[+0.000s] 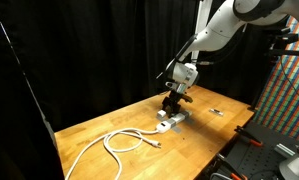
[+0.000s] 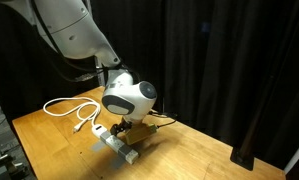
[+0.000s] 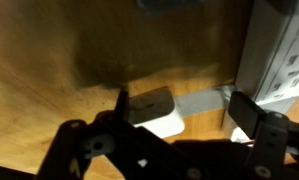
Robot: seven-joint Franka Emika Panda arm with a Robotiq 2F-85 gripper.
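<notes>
A small white block (image 3: 157,112) shows in the wrist view, low between the fingers of my gripper and nearer the left one. My gripper stands open, and I cannot tell whether either finger touches the block. In exterior view 1 the gripper (image 1: 172,104) is low over the table, just behind the block (image 1: 161,115). The white power strip (image 1: 173,123) lies beside them. It also appears along the right edge of the wrist view as a long strip with sockets (image 3: 282,65). In exterior view 2 the gripper (image 2: 127,130) hides the block.
A white cord (image 1: 111,142) loops over the table to the left of the strip. Small flat items (image 1: 216,112) lie toward the right. A pale band (image 3: 204,101) runs along the wood beside the block.
</notes>
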